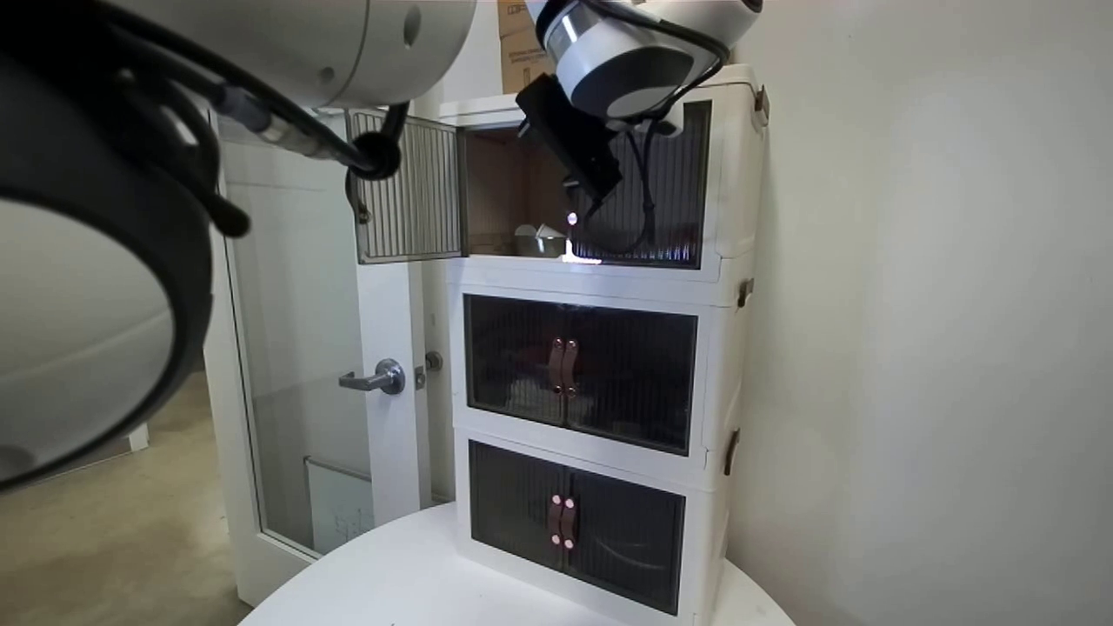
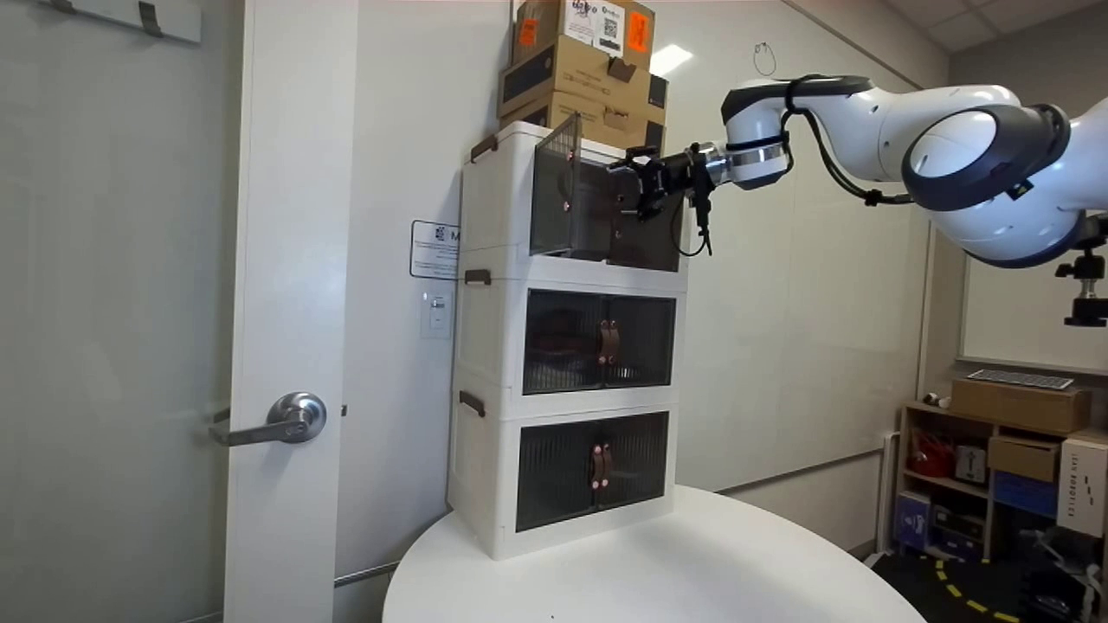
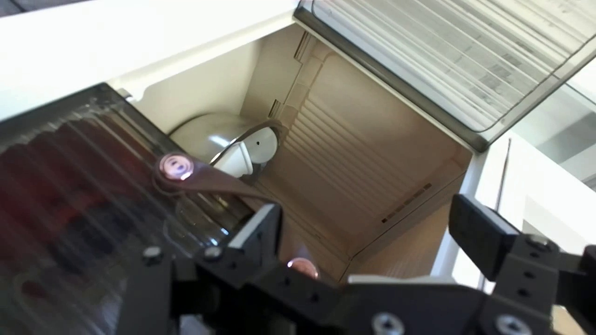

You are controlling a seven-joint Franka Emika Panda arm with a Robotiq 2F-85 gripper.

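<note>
The top box of a white stacked cabinet has its left door swung wide open, while its right door is closed. In the wrist view my gripper is open in front of the uncovered half, its two fingers well apart with nothing between them. The left finger is close to the brown strap handle of the closed door; whether they touch I cannot tell. Inside the compartment sit a rounded bowl-like object and a white cup-like piece, partly hidden by the closed door and its strap.
The middle doors and bottom doors are closed. Cardboard boxes are stacked on top of the cabinet. The white round table is bare in front. A wall rises close behind the cabinet.
</note>
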